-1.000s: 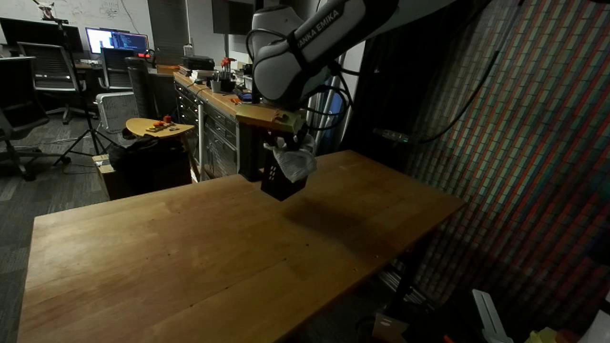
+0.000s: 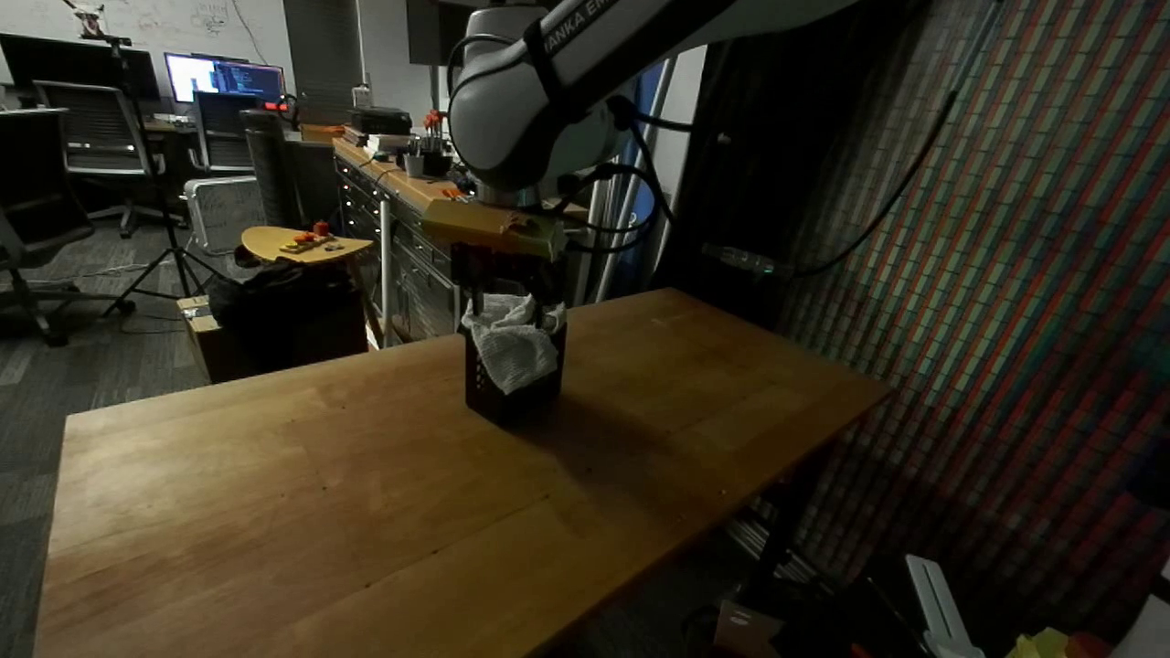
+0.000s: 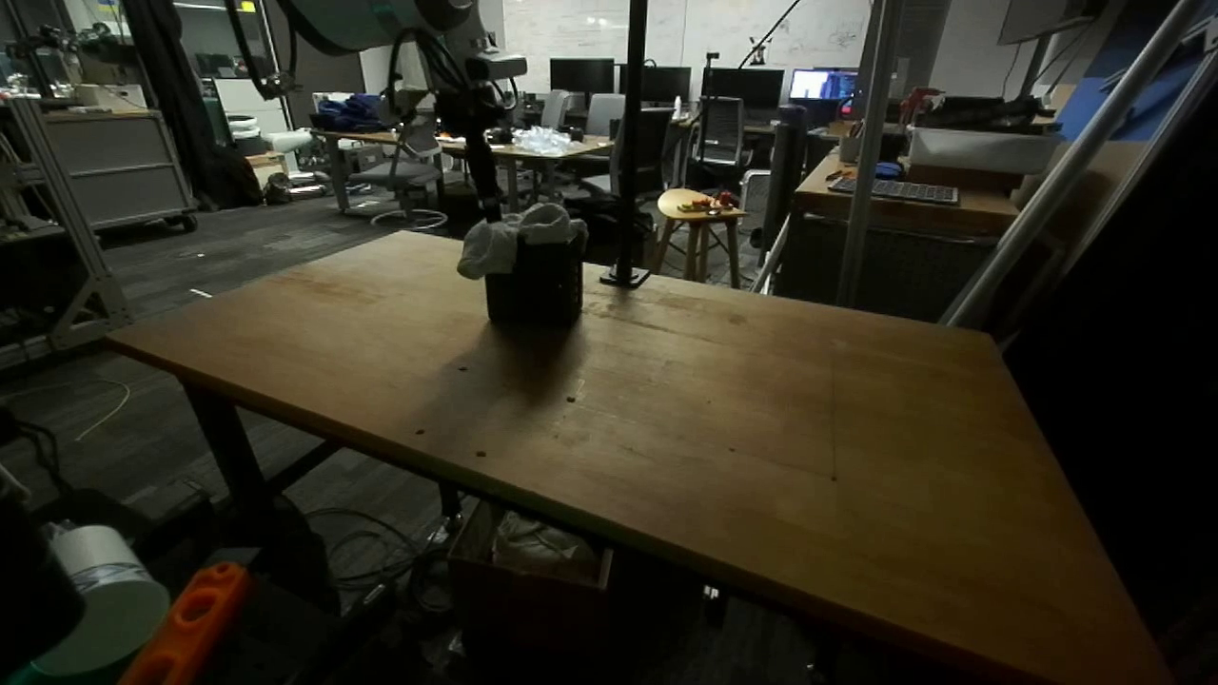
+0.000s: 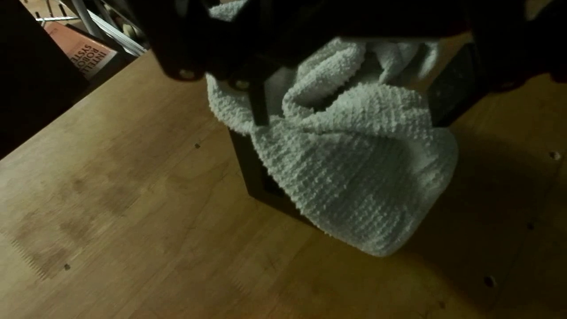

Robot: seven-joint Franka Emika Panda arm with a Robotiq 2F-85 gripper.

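A black box (image 2: 513, 395) with small holes in its side stands upright on the wooden table (image 2: 274, 482). Bunched in its top, a white ribbed cloth (image 4: 361, 180) hangs over one side. My gripper is directly over the box, its two fingers partly open. One narrow finger (image 4: 258, 103) lies against the cloth near the box's left rim, and the other (image 4: 454, 87) is by the right side of the cloth. No grip on the cloth or box shows. The box's inside is hidden by the cloth.
Bare tabletop surrounds the box. Close behind it, a black post (image 3: 631, 148) rises from the table's edge. A drawer cabinet (image 2: 422, 263) and a small stool (image 2: 304, 243) stand beyond the table.
The arm and the box have moved left and nearer the camera in exterior view 1. Earlier the box was tilted and appeared raised; now it rests upright on the table.
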